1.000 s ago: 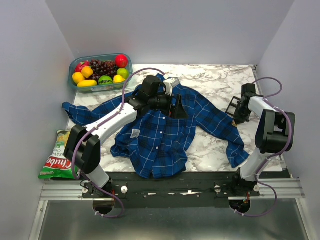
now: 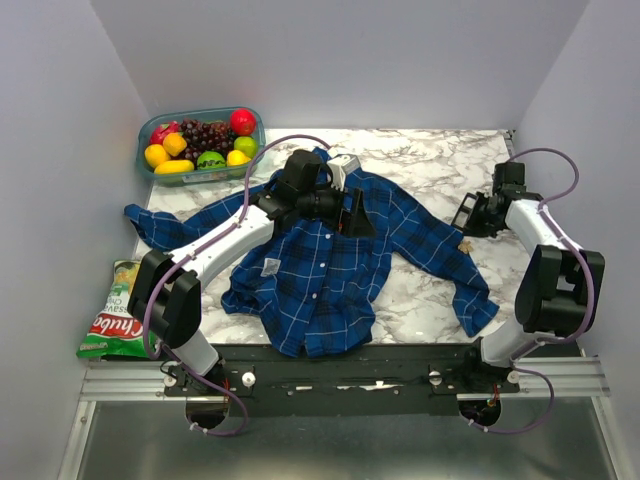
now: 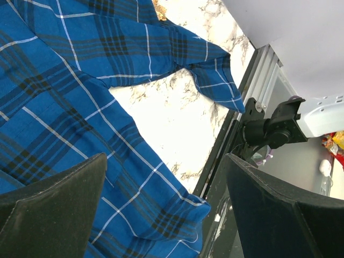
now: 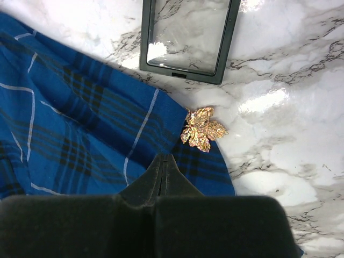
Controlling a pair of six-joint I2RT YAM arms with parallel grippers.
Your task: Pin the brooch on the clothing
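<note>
A gold leaf-shaped brooch [image 4: 202, 129] lies flat at the edge of the blue plaid shirt's sleeve [image 4: 107, 123], partly on the marble and partly against the cloth. My right gripper is shut with nothing between its fingers; in the right wrist view its tips are just short of the brooch and to its left. From above, the brooch [image 2: 465, 245] shows small by the right sleeve. Over the shirt's upper body [image 2: 330, 250] hangs my left gripper [image 2: 358, 214], fingers wide apart and empty. Cloth shows between its fingers in the left wrist view.
A dark-framed clear case [image 4: 188, 75] rests on the marble just beyond the brooch. At the back left stands a fruit basket [image 2: 200, 178], with a snack bag [image 2: 115, 320] at the left edge. Marble right of the sleeve holds the clear case and part of the brooch.
My right gripper has backed off and risen from the brooch, moving slightly right in the top view. The brooch, at the fingertips before, now lies clear of them. The left arm is still.
</note>
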